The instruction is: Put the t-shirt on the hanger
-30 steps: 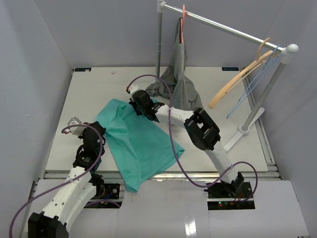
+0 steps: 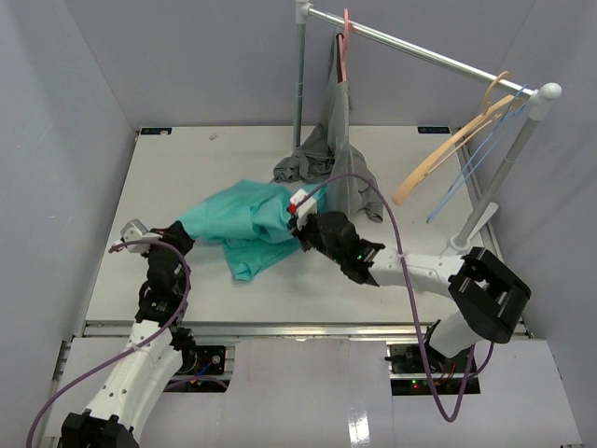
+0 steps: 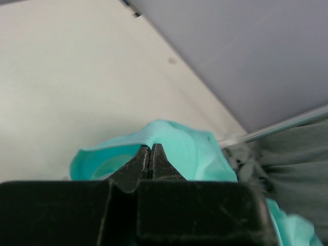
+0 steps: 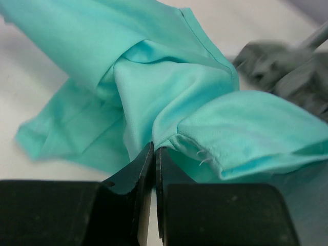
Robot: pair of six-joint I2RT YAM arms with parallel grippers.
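The teal T-shirt [image 2: 238, 219] is bunched in the middle of the white table, stretched between my grippers. My left gripper [image 2: 182, 233] is at its left end, shut on a fold of it [image 3: 174, 143], as the left wrist view shows. My right gripper [image 2: 297, 229] is at its right end; in the right wrist view its fingers are closed on a gathered fold [image 4: 215, 123].
A clothes rack [image 2: 420, 51] stands at the back and right. A grey garment [image 2: 345, 168] hangs from a pink hanger [image 2: 345, 47], draped onto the table. A wooden hanger [image 2: 448, 149] and a blue hanger [image 2: 465, 182] hang at the right.
The right arm has moved rightward and toward the front with the shirt; the left has come down toward the front. The shirt, spread wide earlier, is now bunched up between them.
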